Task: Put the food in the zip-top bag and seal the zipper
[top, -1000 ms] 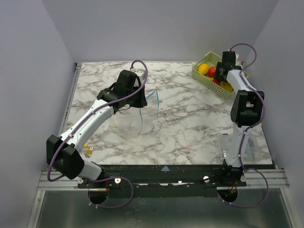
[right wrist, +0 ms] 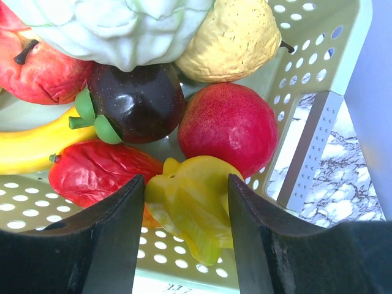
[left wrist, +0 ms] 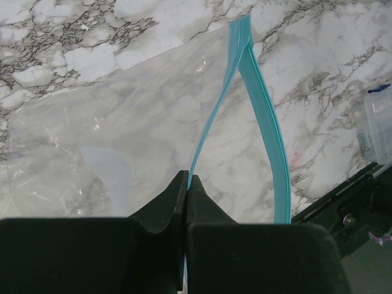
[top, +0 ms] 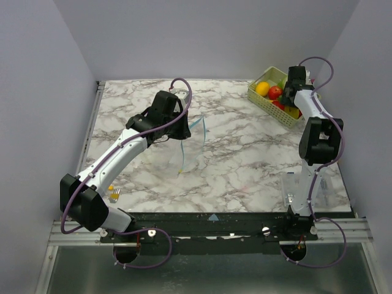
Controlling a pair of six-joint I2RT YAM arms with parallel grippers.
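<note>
A clear zip bag with teal zipper edges stands open on the marble table, left of centre in the top view. My left gripper is shut at the bag's edge, a thin teal strip at its fingertips. My right gripper is over the food basket, part open around a yellow star fruit. Also in the basket lie a red pepper, a banana, an eggplant, a red fruit and a pear.
A clear plastic container lies at the front right. Small yellow items lie at the front left. The middle of the table is bare; walls border the back and sides.
The right arm has shifted slightly to the right within the basket area. The left arm and bag are almost unchanged.
</note>
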